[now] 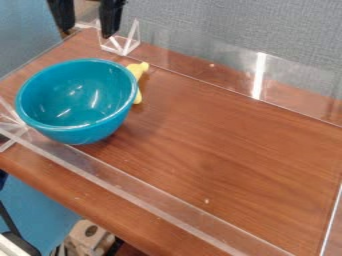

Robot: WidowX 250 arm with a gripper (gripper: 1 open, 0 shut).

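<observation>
A large teal bowl (pixel 78 110) sits on the left part of the wooden table, with a small yellow object (pixel 138 71) just behind its right side, partly hidden by it. The black gripper (pixel 87 22) is at the top left edge of the view, above and behind the bowl and clear of it. Its two fingers are spread apart with nothing between them; its upper part is out of frame.
Clear plastic walls line the table (pixel 227 150) along its back and front edges, with clear corner brackets (pixel 118 40). The middle and right of the table are clear.
</observation>
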